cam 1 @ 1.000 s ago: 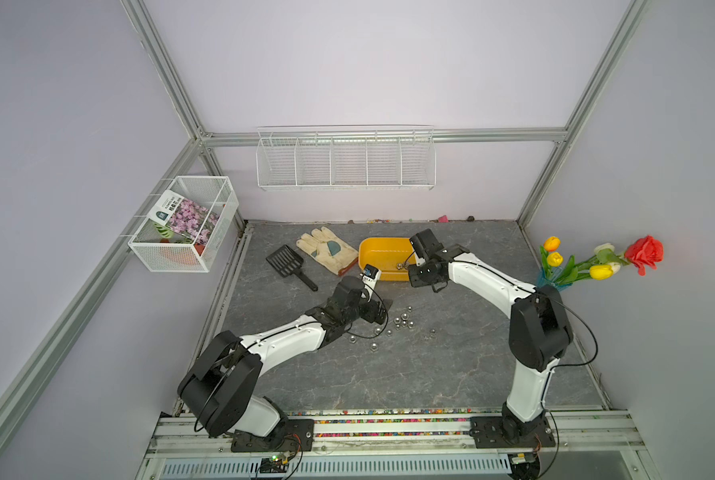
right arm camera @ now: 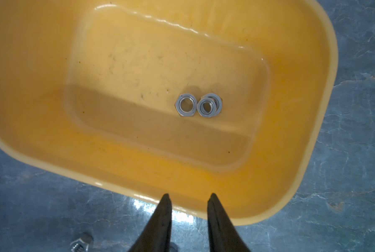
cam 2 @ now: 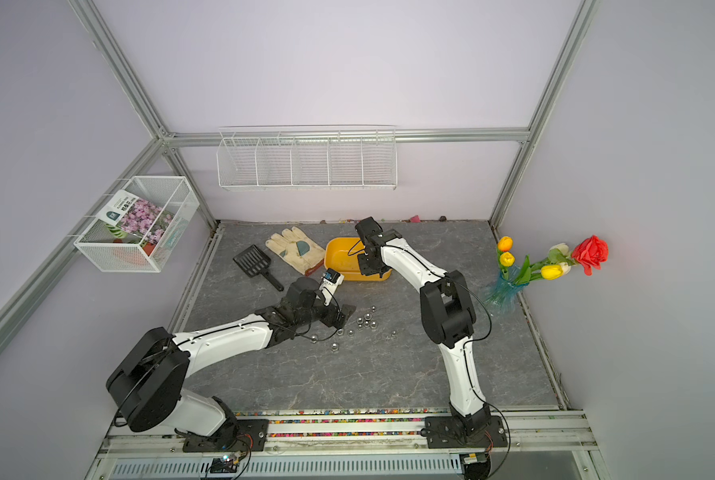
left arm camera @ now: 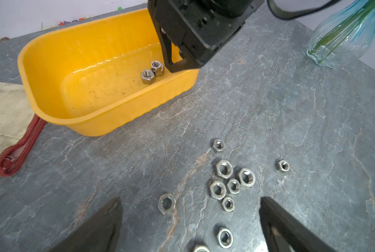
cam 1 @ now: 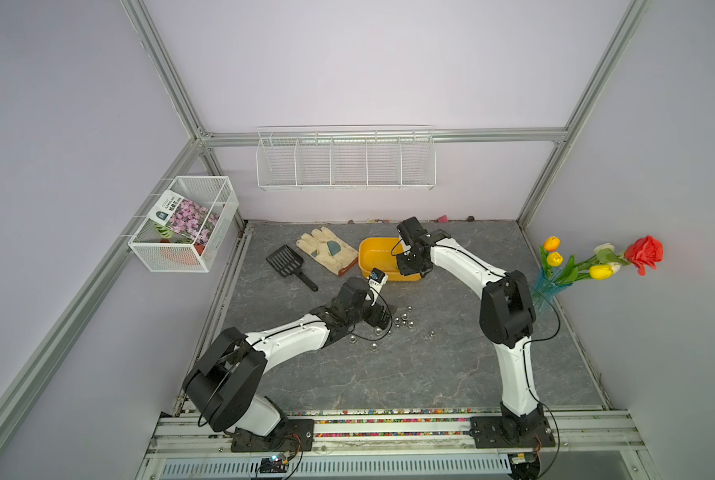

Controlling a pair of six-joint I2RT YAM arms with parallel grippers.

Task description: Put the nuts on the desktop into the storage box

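Note:
The yellow storage box (left arm camera: 103, 117) holds a few nuts (right arm camera: 186, 105) grouped on its floor. Several steel nuts (left arm camera: 224, 168) lie scattered on the grey desktop in front of it. My left gripper is open above these loose nuts, with nothing held between its blurred fingers. My right gripper hangs over the box, fingers part open and close together; I see nothing between them in the right wrist view.
A beige glove (cam 1: 325, 249) and a black slotted spatula (cam 1: 289, 264) lie left of the box. A glass vase with flowers (cam 1: 551, 289) stands at the right edge. Wire baskets (cam 1: 345, 160) hang on the walls.
Over the last second my right gripper has moved back and left over the box. My left arm has shifted slightly right and down.

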